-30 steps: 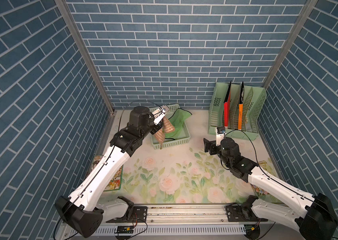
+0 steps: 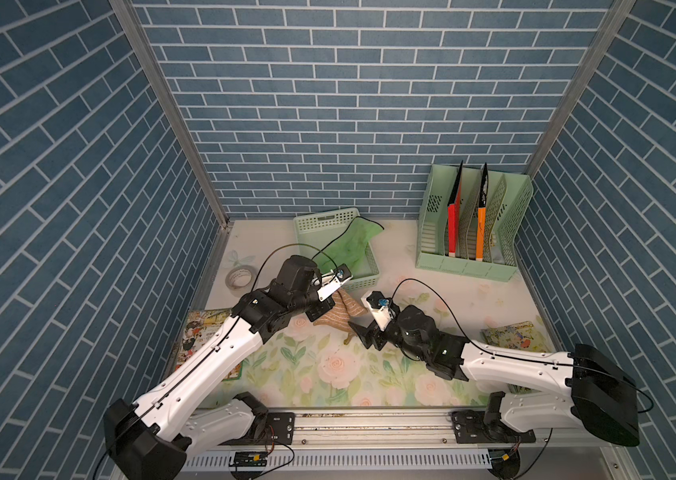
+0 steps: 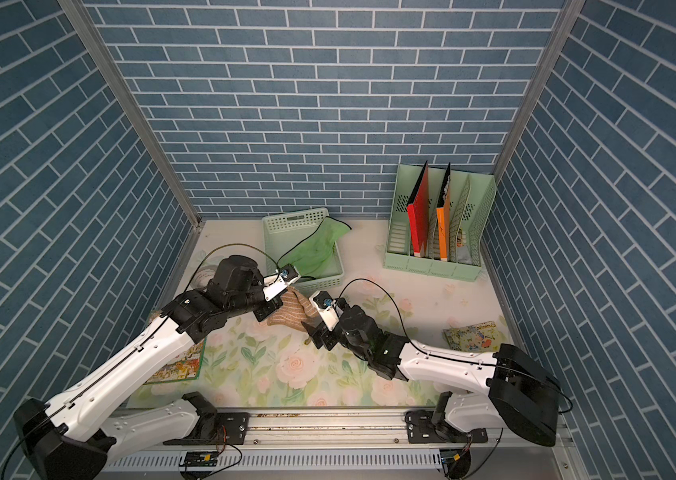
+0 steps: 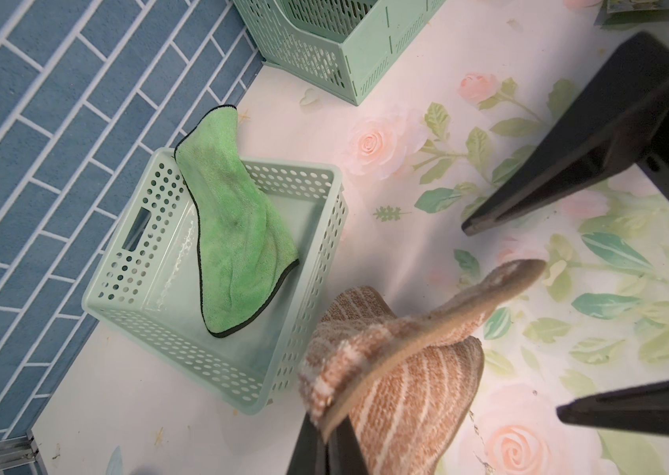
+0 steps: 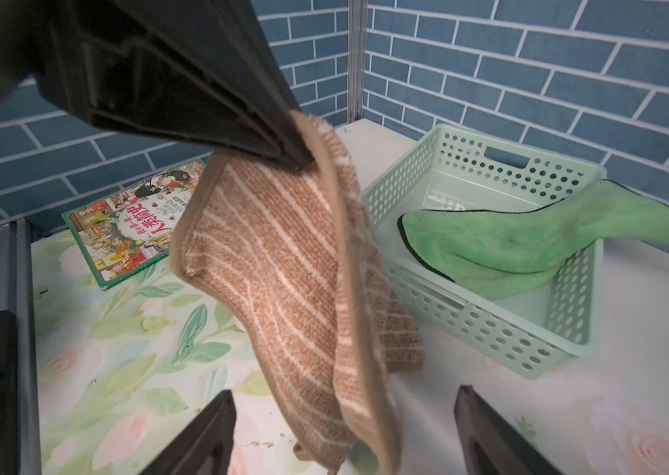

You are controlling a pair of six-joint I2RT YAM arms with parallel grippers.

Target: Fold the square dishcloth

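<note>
A brown-and-white striped dishcloth hangs loosely folded above the floral table. My left gripper is shut on its tan edge; in the right wrist view the cloth drops from those black fingertips. My right gripper is open, its fingers apart on either side of the cloth's lower end, touching it nowhere that shows. From the left wrist view, the right gripper's two fingers come in from the right, with a cloth corner pointing towards the gap between them. The far layers of the cloth are partly hidden.
A pale green basket with a green cloth inside, draped over its rim, stands just behind. At the back right is a green file rack. A book lies at the left. The table's front middle is clear.
My left gripper has carried the striped cloth from over the basket forward above the table and a little right. My right gripper has come leftward and forward to the cloth.
</note>
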